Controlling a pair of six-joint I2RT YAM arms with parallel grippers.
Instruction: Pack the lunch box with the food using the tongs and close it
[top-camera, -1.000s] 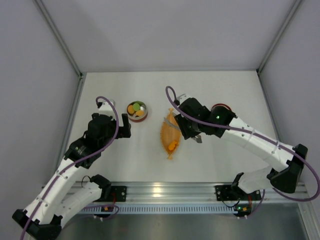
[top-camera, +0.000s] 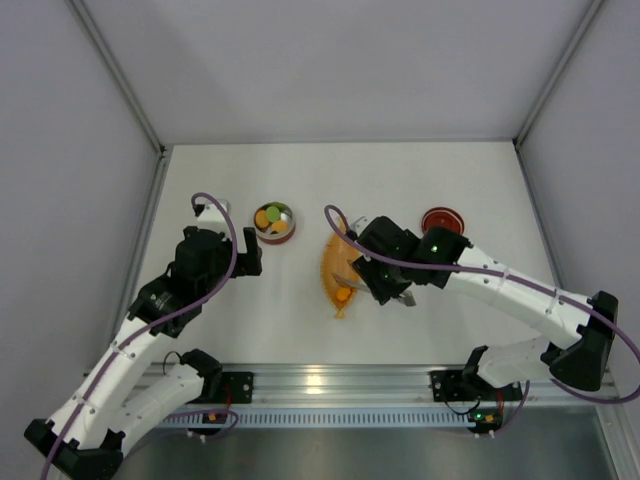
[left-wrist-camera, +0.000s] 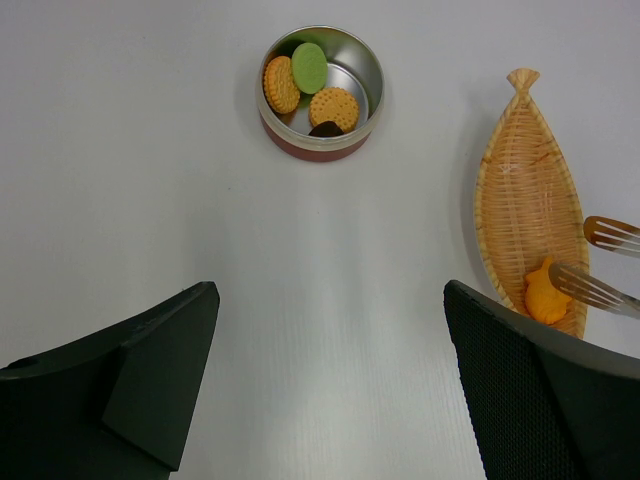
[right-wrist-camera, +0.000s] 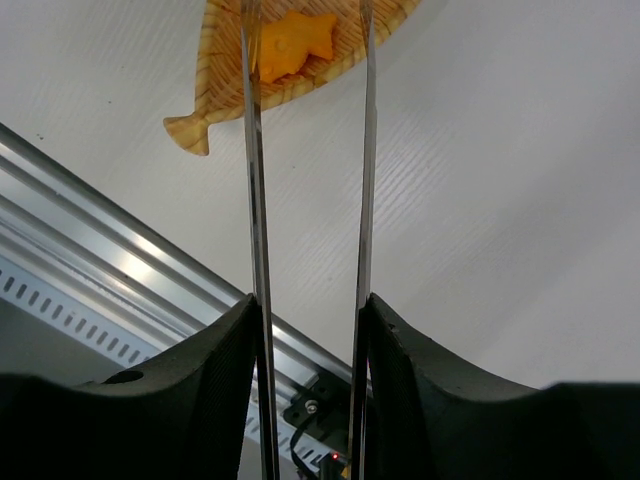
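My right gripper is shut on a pair of metal tongs (right-wrist-camera: 257, 210). In the top view, the tongs (top-camera: 352, 284) reach over the leaf-shaped woven basket (top-camera: 342, 250), their tips near an orange star-like food piece (top-camera: 344, 294). From the right wrist, the orange piece (right-wrist-camera: 295, 45) appears between the two tong legs; whether they touch it I cannot tell. The round metal lunch box (left-wrist-camera: 317, 152), red-brown at its base, holds biscuits (left-wrist-camera: 333, 107), a green slice (left-wrist-camera: 309, 68) and something dark. Left of the basket, my left gripper stands open and empty.
A dark red round lid-like dish (top-camera: 442, 219) lies at the right, behind the right arm. White table (top-camera: 340, 170) along the back is bare.
My right gripper and the tongs have come toward the front edge, from the basket's middle to its orange piece. The left arm, lunch box and basket have stayed put.
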